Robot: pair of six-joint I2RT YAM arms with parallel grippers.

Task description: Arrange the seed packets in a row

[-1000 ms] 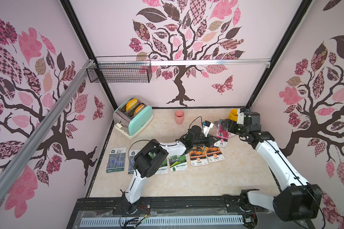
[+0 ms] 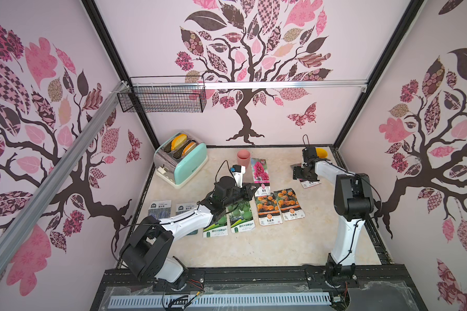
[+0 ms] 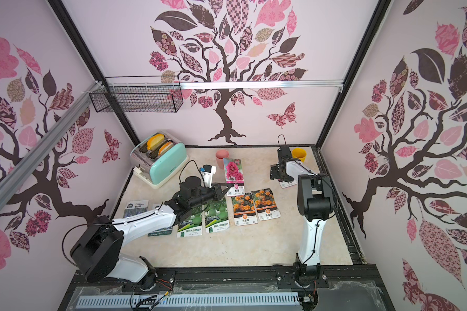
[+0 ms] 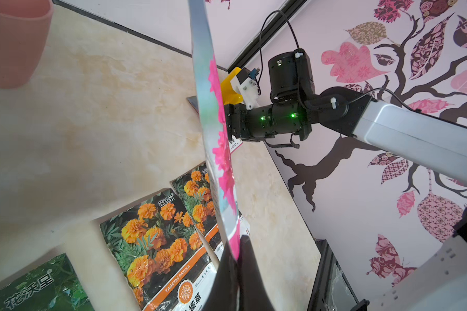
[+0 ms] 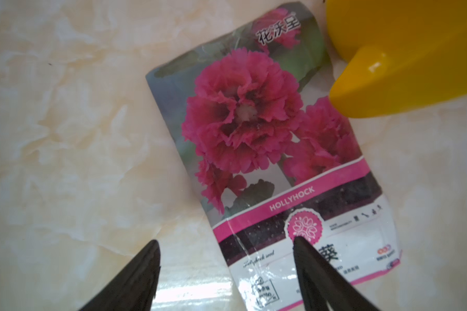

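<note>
My left gripper is shut on the edge of a pink hollyhock packet (image 4: pixel 222 155), which stands up from the fingers; the top left view shows this packet (image 2: pixel 260 171) above the table behind the marigold packets. A second hollyhock packet (image 5: pixel 254 129) lies flat at the back right. Over its lower end is my right gripper, open, with one finger in front of the packet and the other over bare table. Lying side by side are a lavender packet (image 2: pixel 160 209), a partly hidden packet (image 2: pixel 185 208), two green packets (image 2: pixel 215 229) (image 2: pixel 242 220) and two marigold packets (image 2: pixel 269 209) (image 2: pixel 289 203).
A yellow cup (image 5: pixel 399 62) crowds the flat hollyhock packet's upper right edge. At the back stand a pink cup (image 2: pixel 243 157) and a teal toaster-like box (image 2: pixel 186 163). Bare table (image 2: pixel 295 243) stretches across the front.
My left gripper has carried its hollyhock packet leftward from the back right, clear of the right arm. The right gripper has shifted slightly left, staying by the flat packet as its arm swung in.
</note>
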